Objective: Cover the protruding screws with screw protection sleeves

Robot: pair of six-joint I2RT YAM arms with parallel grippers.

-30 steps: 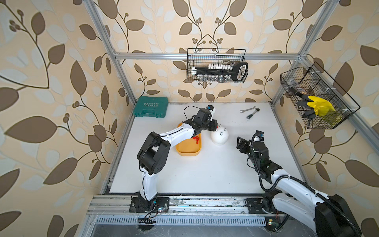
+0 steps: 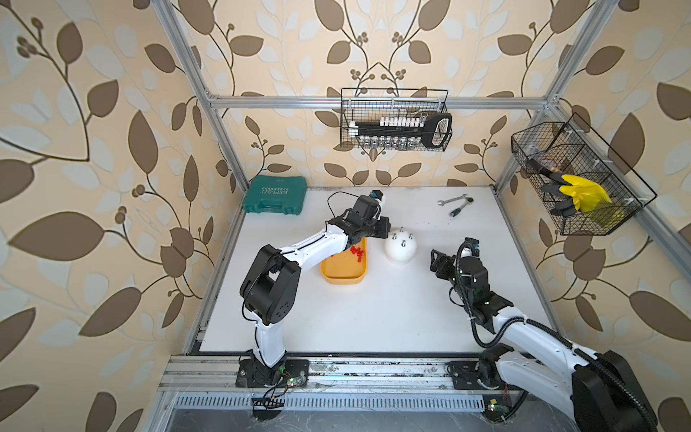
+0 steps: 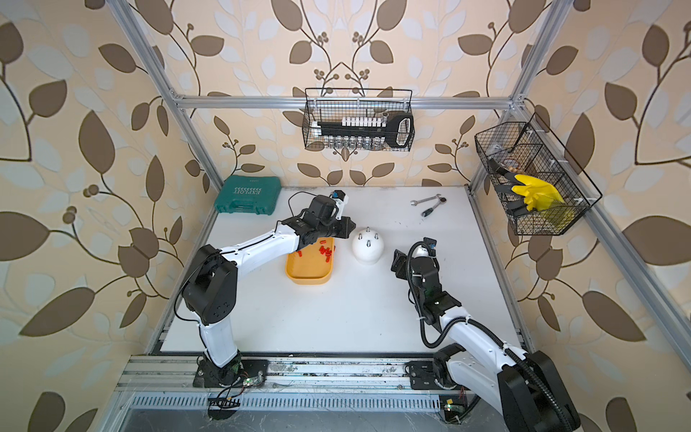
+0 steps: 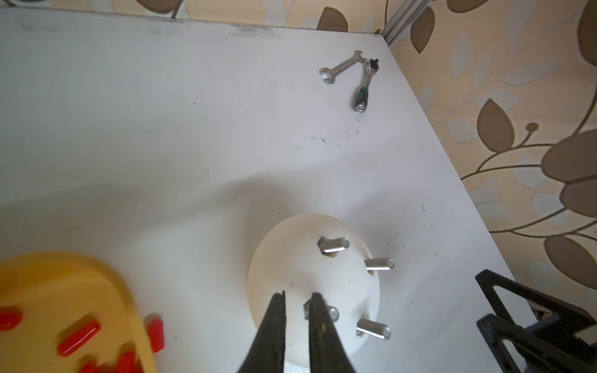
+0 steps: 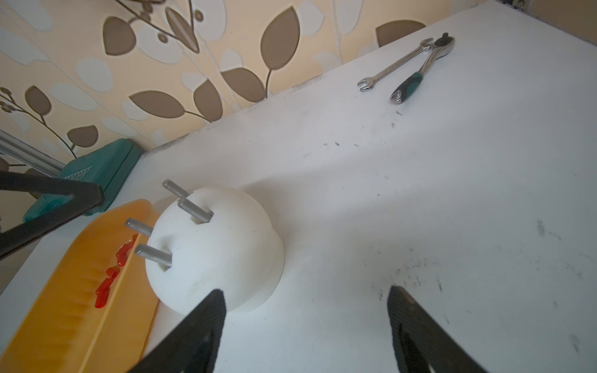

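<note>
A white domed fixture (image 2: 400,250) stands mid-table with several bare metal screws (image 5: 194,210) sticking up from it. An orange tray (image 3: 308,275) to its left holds small red sleeves (image 4: 78,338); one red piece shows by the tray's right rim in the left wrist view. My left gripper hangs over the tray and fixture's left side, fingers part open, nothing visible between them. My right gripper is open to the right of the fixture, its fingers apart and empty.
A green case (image 2: 275,193) lies at the back left, two wrenches (image 5: 395,66) at the back right. Wire baskets (image 2: 394,126) hang on the back and right walls. The front of the table is clear.
My left arm has shifted slightly left, its gripper drawing back from above the fixture. The right arm has barely moved.
</note>
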